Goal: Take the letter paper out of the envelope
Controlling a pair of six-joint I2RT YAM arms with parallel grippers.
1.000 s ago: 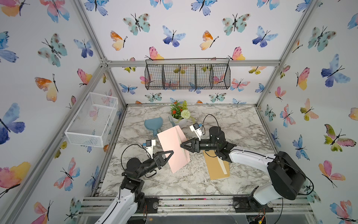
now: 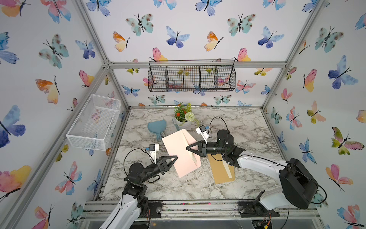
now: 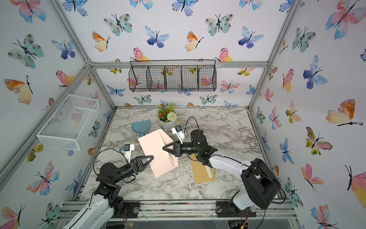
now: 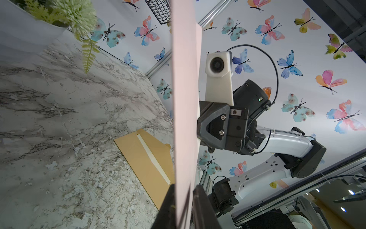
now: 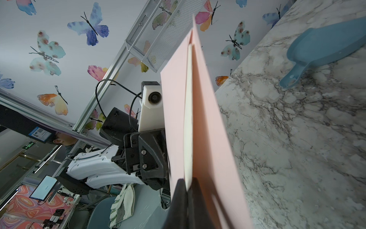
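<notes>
A pink envelope (image 2: 176, 145) hangs upright over the table. My left gripper (image 2: 175, 157) is shut on its lower left edge; the left wrist view shows the pink sheet (image 4: 183, 95) running down between the blurred fingers. On the opposite side, my right gripper (image 2: 188, 148) is shut at the mouth. There, in the right wrist view, a thin cream edge (image 5: 188, 126), by its look the letter paper, runs down into the fingertips between the pink front and the pink flap (image 5: 213, 126). How much paper is inside is hidden.
A brown envelope (image 2: 220, 174) with a pale strip lies flat below the right arm. Behind stand a potted plant (image 2: 184, 122) and a blue dustpan (image 2: 157, 127). A white mesh basket (image 2: 95, 122) hangs at left. The front table is clear except for the brown envelope.
The envelope's right side spreads further right than before. The left gripper has stayed nearly still.
</notes>
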